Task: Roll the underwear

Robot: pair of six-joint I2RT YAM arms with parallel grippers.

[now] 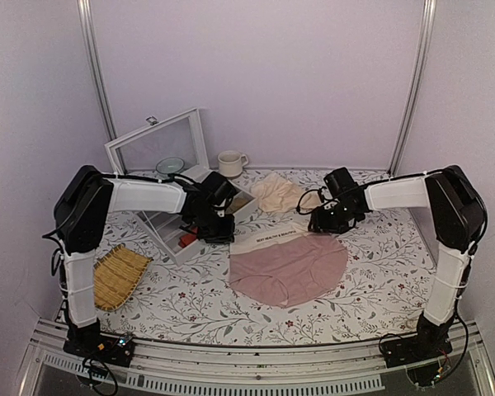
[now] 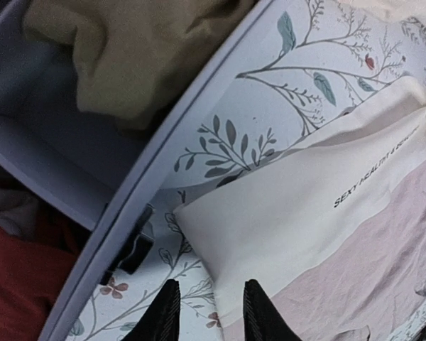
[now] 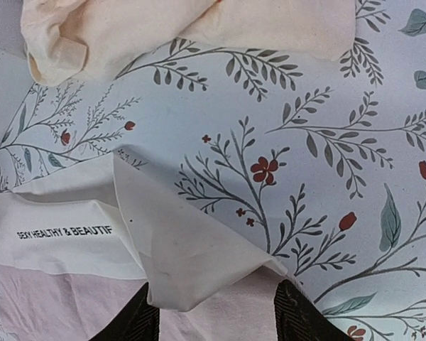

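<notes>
Pink underwear (image 1: 285, 268) lies spread on the table, its pale waistband (image 1: 272, 238) at the far side with printed lettering. At the left end, the waistband corner (image 2: 188, 213) lies flat and loose. My left gripper stands open over that edge, holding nothing. On the right, the waistband corner (image 3: 177, 291) is folded over toward the pink cloth, as a slanting flap that stands a little raised and not fully rolled. My right gripper is open around the flap's end, its fingers apart and not closed on cloth.
A white divided box (image 1: 181, 252) with a raised clear lid holds red and brown cloth, close beside my left gripper. Behind lie a cream cloth (image 1: 276, 194) and a mug (image 1: 231, 162). A woven mat (image 1: 120, 276) sits at left. The front right table is clear.
</notes>
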